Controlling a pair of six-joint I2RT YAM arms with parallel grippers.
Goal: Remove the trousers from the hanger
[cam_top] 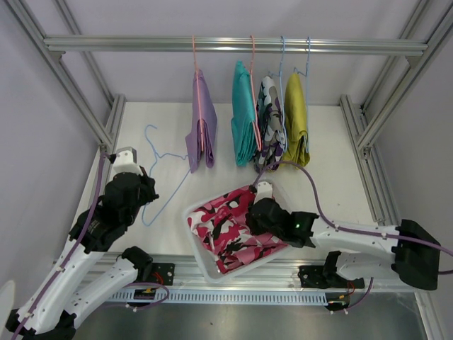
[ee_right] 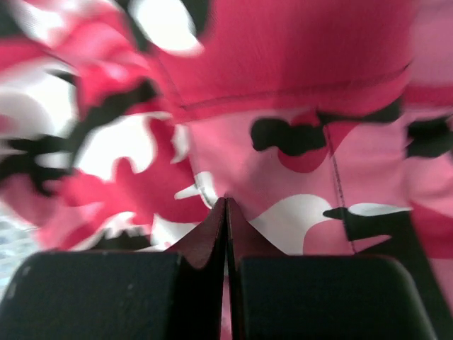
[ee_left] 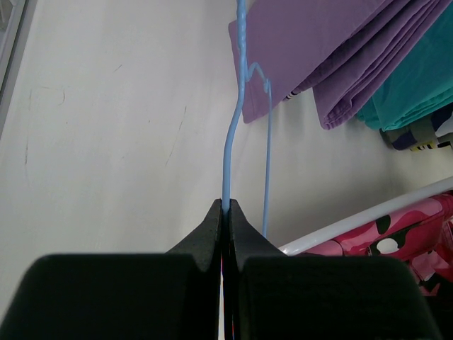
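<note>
A bare blue hanger (cam_top: pixel 163 202) is held up over the white board at left in the top view. My left gripper is shut with the blue hanger's wire running up from between its fingertips. Pink, red and black camouflage trousers (cam_top: pixel 216 227) lie in a white bin (cam_top: pixel 212 275) at the front centre. My right gripper is shut, pointed down at this cloth; whether it pinches any fabric is unclear.
Purple (cam_top: pixel 200 127), teal (cam_top: pixel 243 120), patterned (cam_top: pixel 269 124) and yellow (cam_top: pixel 296 117) garments hang from the rail (cam_top: pixel 141 42) above. The board (cam_top: pixel 340 163) is clear at right.
</note>
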